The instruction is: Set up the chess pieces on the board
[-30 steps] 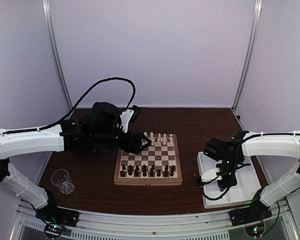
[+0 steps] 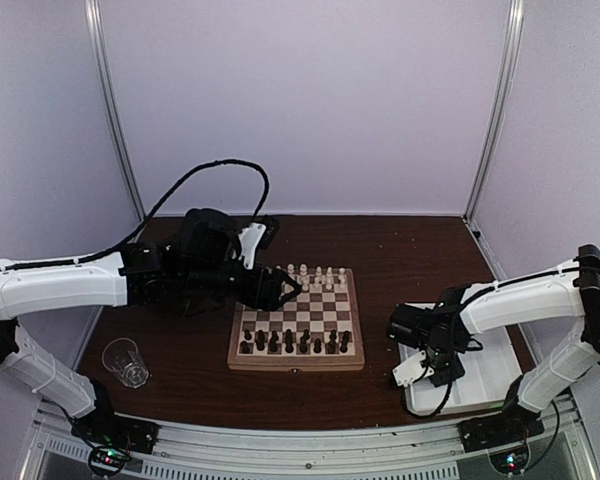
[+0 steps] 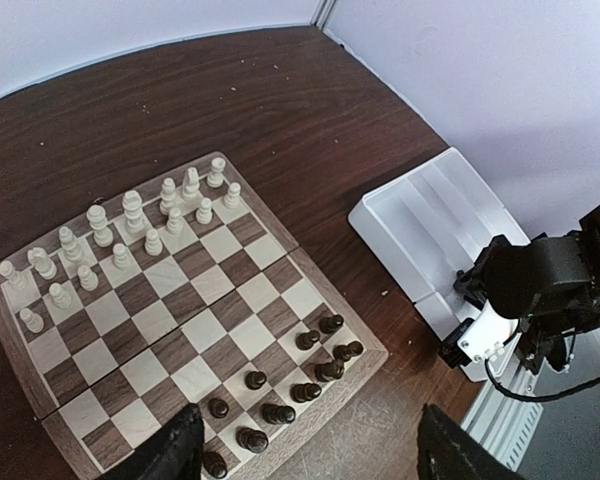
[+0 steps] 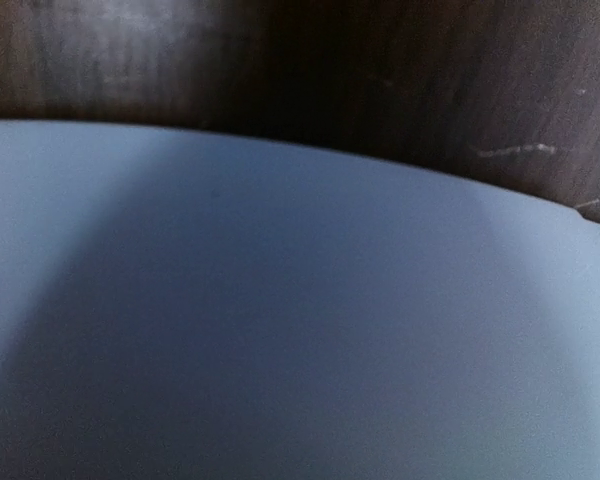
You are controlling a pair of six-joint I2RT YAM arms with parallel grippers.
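The chess board (image 2: 295,322) lies mid-table. White pieces (image 3: 133,211) fill two rows along its far side. Dark pieces (image 3: 278,413) stand in two rows along the near side, with a bare square in the front dark row; my left finger may hide others. Over the board's left half is my left gripper, its fingers wide apart and nothing seen between them. My right gripper (image 2: 448,372) is open above the left part of the white tray (image 2: 495,365). No fingers show in the right wrist view, only pale tray surface and dark table.
A clear glass (image 2: 127,362) is at the table's left front. Bare wood lies between board and tray, and the back of the table (image 2: 380,245) is free. In the left wrist view, the tray's visible compartments (image 3: 435,215) look empty; the right arm covers its near part.
My right gripper has moved left and slightly toward the front, to the tray's left edge. The left arm has barely shifted. The pieces seen on the board look unchanged.
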